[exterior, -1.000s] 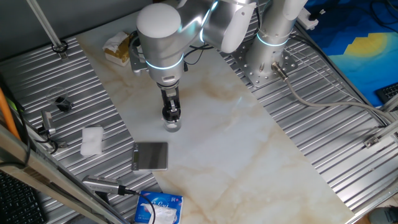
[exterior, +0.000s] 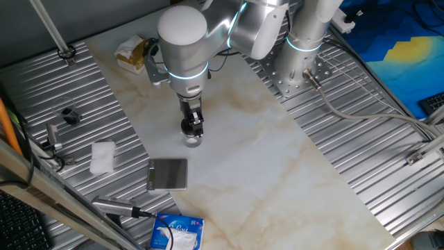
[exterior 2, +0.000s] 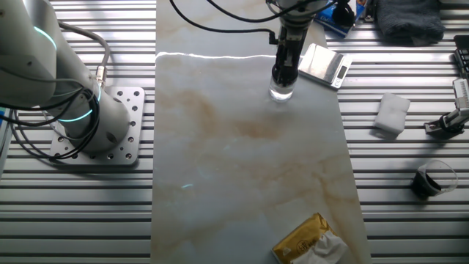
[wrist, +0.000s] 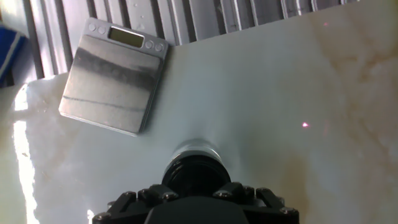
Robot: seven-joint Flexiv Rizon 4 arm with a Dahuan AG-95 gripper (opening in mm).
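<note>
A small clear jar with a black top (wrist: pixel 196 176) stands on the marble-patterned board, straight ahead of my gripper in the wrist view. My gripper (exterior: pixel 192 128) points down at that black top, its black fingers close around or against it. Whether they press on the top or stand slightly apart from it cannot be made out. From the second exterior view, the clear lower part of the jar (exterior 2: pixel 281 93) shows beneath the dark fingers and appears to rest on the board. The finger ends are partly hidden by the gripper's own body.
A flat silver scale (wrist: pixel 112 81) lies close by at the board's edge. A white block (exterior: pixel 103 157), a clear cup with dark contents (exterior 2: pixel 434 180) and a blue tissue pack (exterior: pixel 177 231) lie farther off. A gold tissue pack (exterior 2: pixel 308 240) sits on the board, whose middle (exterior 2: pixel 242 169) is free.
The arm's wrist and gripper have shifted slightly to the right in exterior view 1, with a small turn. The jar's base and the scale stay where they were.
</note>
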